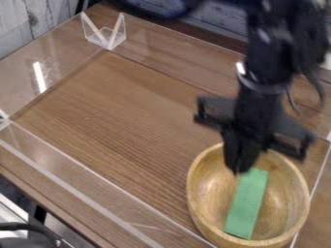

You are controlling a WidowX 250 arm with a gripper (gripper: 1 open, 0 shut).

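Note:
My black gripper (246,136), blurred by motion, hangs over the back part of a wooden bowl (206,199) at the lower right. Whether its fingers are open or shut is unclear in the blur. A green rectangular object (247,203) lies in the bowl, mostly uncovered.
The wooden table (97,126) is clear across the middle and left. A clear plastic piece (104,29) stands at the back left. Cables run along the lower left edge.

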